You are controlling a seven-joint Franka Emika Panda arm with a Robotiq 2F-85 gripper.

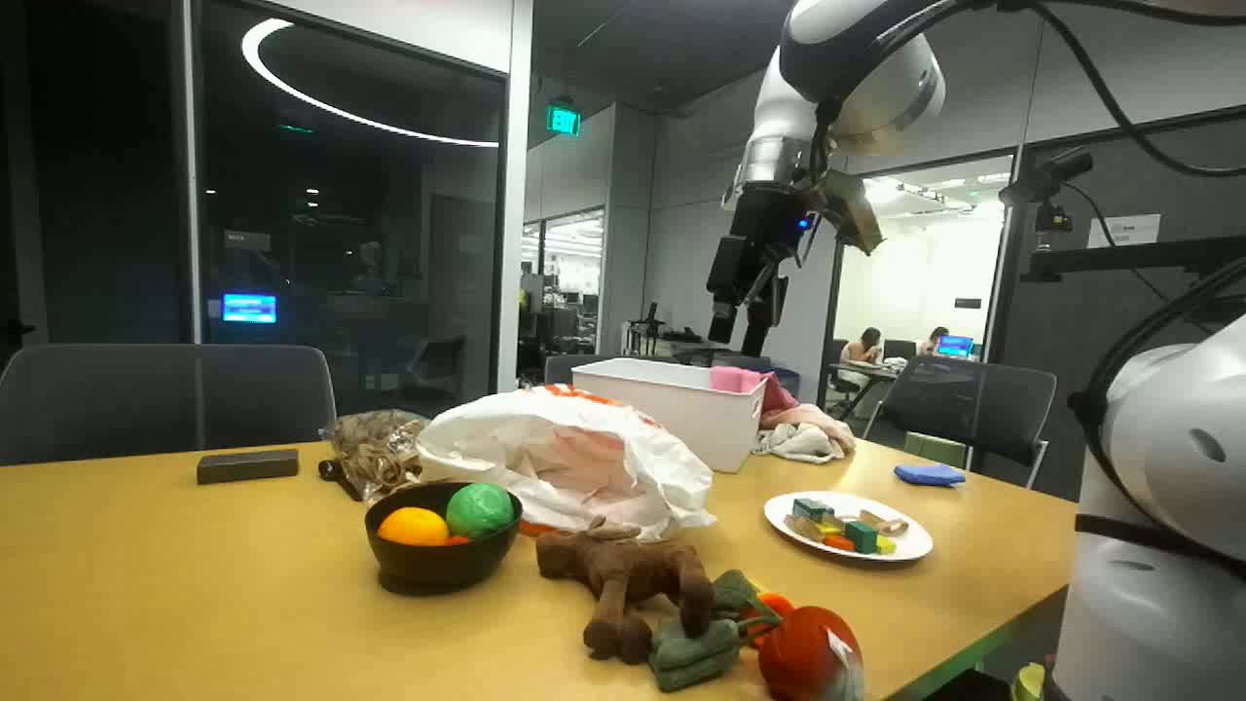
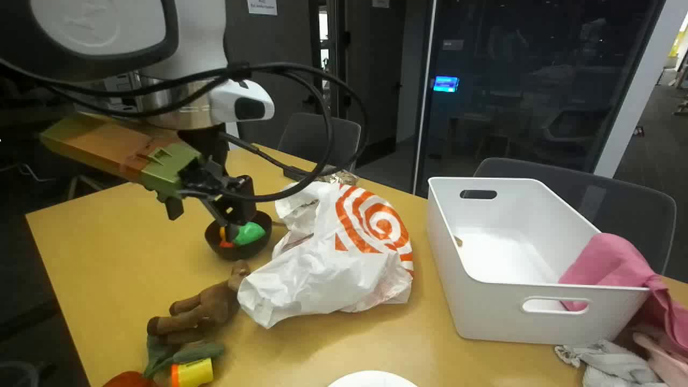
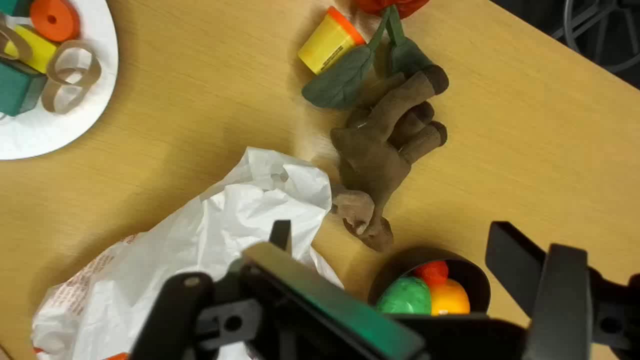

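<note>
High over the table, my gripper stands open with nothing between its fingers. Below it in the wrist view is a black bowl point(image 3: 474, 288) holding a green ball point(image 3: 405, 296), an orange ball point(image 3: 448, 297) and something red. A brown plush animal point(image 3: 375, 159) lies on its side near the bowl. Its head touches or nearly touches a crumpled white plastic bag point(image 3: 222, 222), whose mouth shows in exterior view 1. By the plush's legs lie a red cloth flower with green leaves point(image 3: 342, 78) and a yellow tub with an orange lid point(image 3: 331, 42).
A white plate point(image 1: 806, 504) carries blocks and small rings. Beyond the bag stands a white bin point(image 2: 548, 316) with a pink cloth point(image 2: 606, 261) over its rim. A dark box point(image 1: 247, 466), a bagged brown item point(image 1: 380, 450) and a blue item point(image 1: 930, 474) lie farther out. The table's left is clear in exterior view 1.
</note>
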